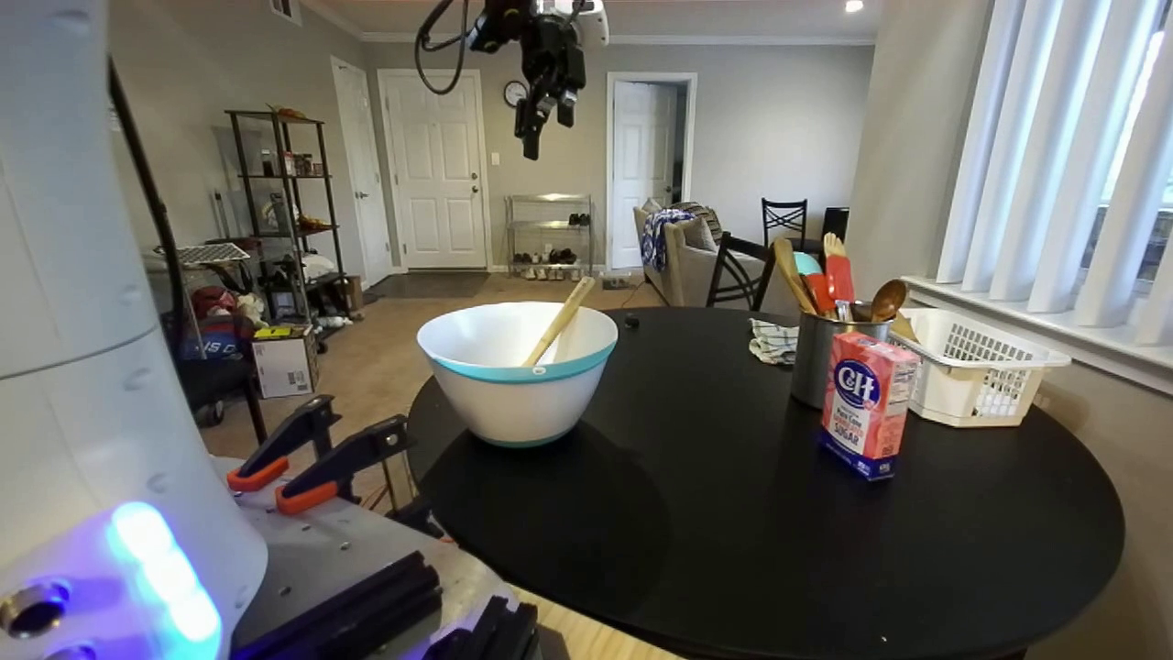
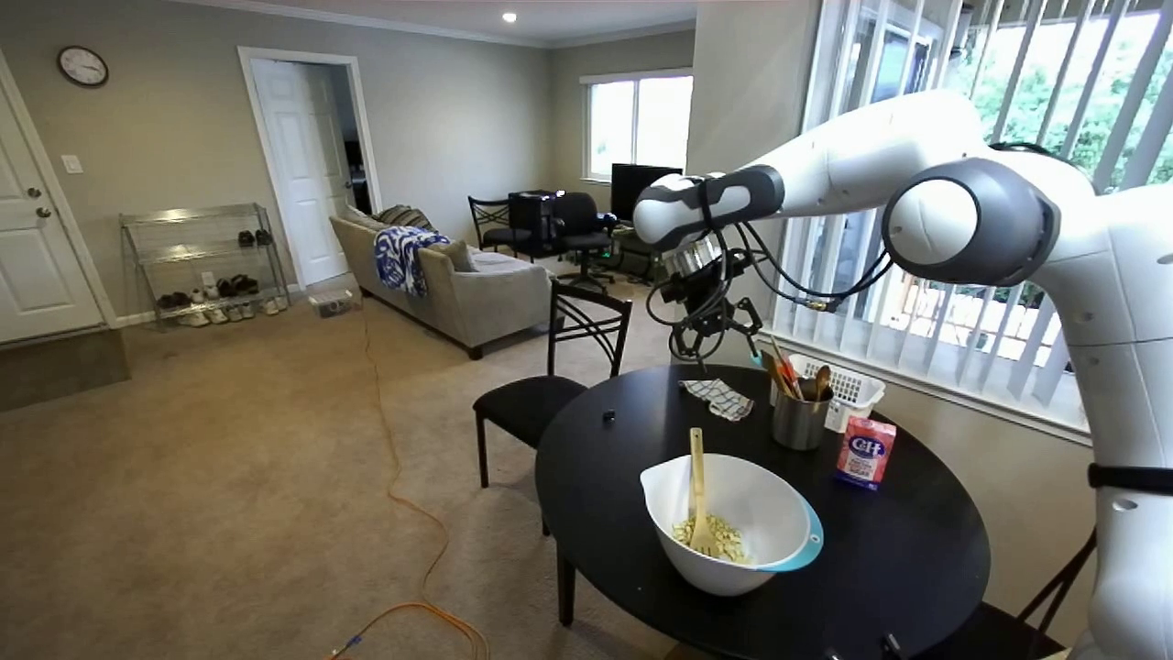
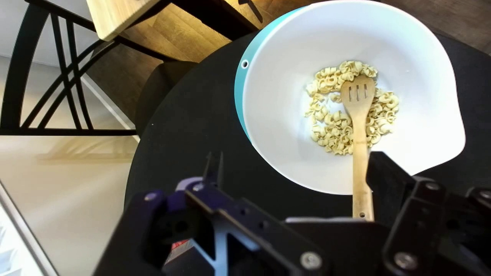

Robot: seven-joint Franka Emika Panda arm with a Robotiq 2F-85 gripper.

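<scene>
A white bowl [image 1: 517,412] with a turquoise rim band stands on the black round table [image 1: 704,517]. In the wrist view, pale pasta [image 3: 333,131] lies at the bottom of the bowl. A slotted wooden spatula [image 3: 360,133] rests in it, head on the pasta and handle leaning over the rim. My gripper [image 1: 551,130] hangs well above the table, open and empty. Its two fingers show wide apart in the wrist view, one finger [image 3: 389,177] overlapping the bowl's edge and the spatula handle from above. The exterior views show clear air between gripper and bowl.
A metal holder [image 1: 811,363] full of utensils, a pink sugar box [image 1: 866,401], a white basket [image 1: 973,379] and a checked cloth [image 2: 720,398] occupy the window side. A small black object [image 2: 608,416] lies near the far edge. The table's front middle is clear.
</scene>
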